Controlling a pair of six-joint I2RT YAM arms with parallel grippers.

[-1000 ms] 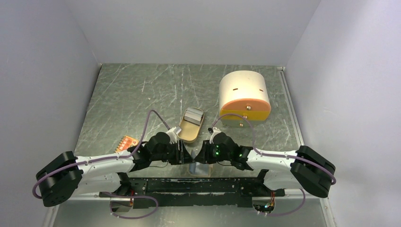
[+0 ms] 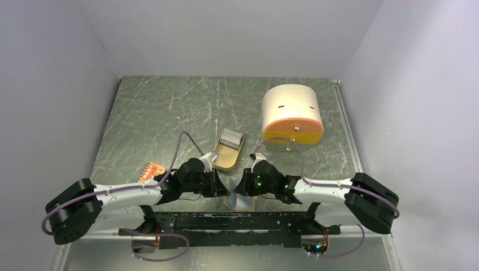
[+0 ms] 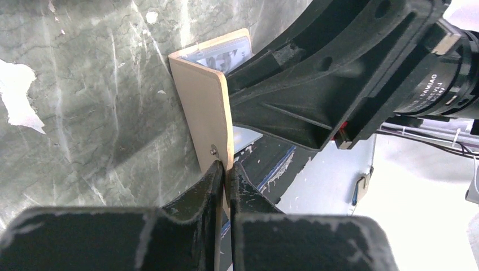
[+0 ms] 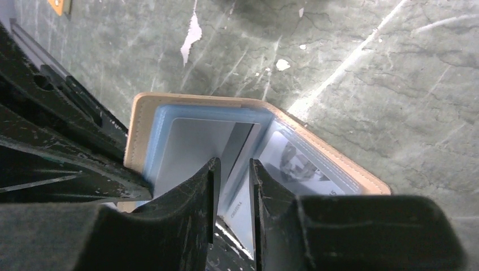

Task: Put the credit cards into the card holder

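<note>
The card holder [image 2: 244, 204], beige outside with clear bluish sleeves inside, lies part open at the table's front edge between both grippers. My left gripper is shut on the raised beige cover [image 3: 199, 107], seen edge-on. In the right wrist view, a pale sleeve [image 4: 189, 147] stands raised on the left, and a printed picture [image 4: 296, 164] shows through the sleeve on the right. My right gripper is part open at the holder's inner fold, its fingertips apart; whether a sleeve edge passes between them is unclear. Grey-white cards [image 2: 230, 138] stand in the oval tan tray [image 2: 226, 159].
A cream, round-topped cabinet [image 2: 292, 110] with orange and yellow fronts stands at the back right. An orange notebook [image 2: 151, 170] lies left, beside the left arm. The back-left table is clear. Both grippers are very close together.
The holder has shifted slightly to the right, and its raised cover leans a little more open. My left gripper has moved slightly right; the right one has shifted only a little. Tray and cabinet are unmoved.
</note>
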